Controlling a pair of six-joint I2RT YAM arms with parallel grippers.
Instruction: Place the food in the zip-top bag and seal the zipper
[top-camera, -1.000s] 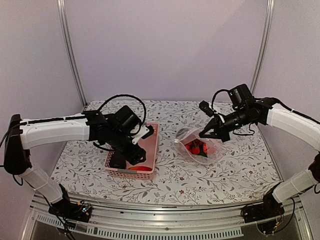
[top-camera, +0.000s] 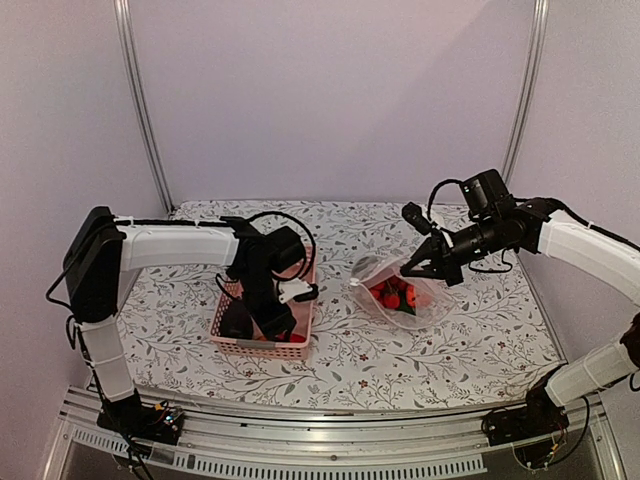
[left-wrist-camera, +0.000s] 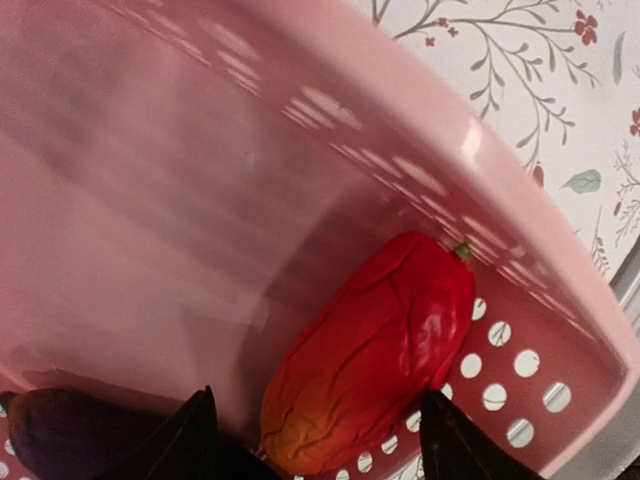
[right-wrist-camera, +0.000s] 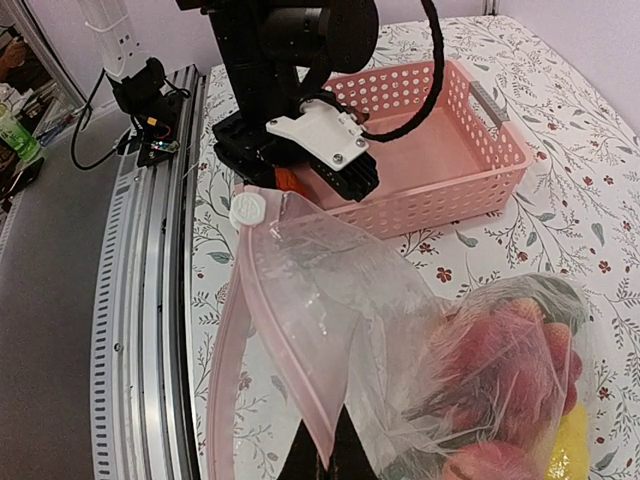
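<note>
A red pepper (left-wrist-camera: 375, 350), orange at one end, lies in the pink basket (left-wrist-camera: 560, 240) against its perforated wall. My left gripper reaches down into the basket, its fingers apart on either side of the pepper's lower end; whether they touch it I cannot tell. A dark eggplant (left-wrist-camera: 80, 440) lies beside the left finger. In the right wrist view, the clear zip top bag (right-wrist-camera: 320, 290) has its mouth spread, with red food (right-wrist-camera: 500, 365) and something yellow (right-wrist-camera: 570, 445) inside. My right gripper is shut on the bag's edge.
In the top view the basket (top-camera: 240, 347) stands left of the bag (top-camera: 410, 318), with bare patterned table (top-camera: 335, 350) between them. A metal rail (top-camera: 320, 435) runs along the table's front edge.
My left gripper has moved right and lower, into the basket's front part, and now covers much of the red pepper. The right arm and the bag have hardly moved.
</note>
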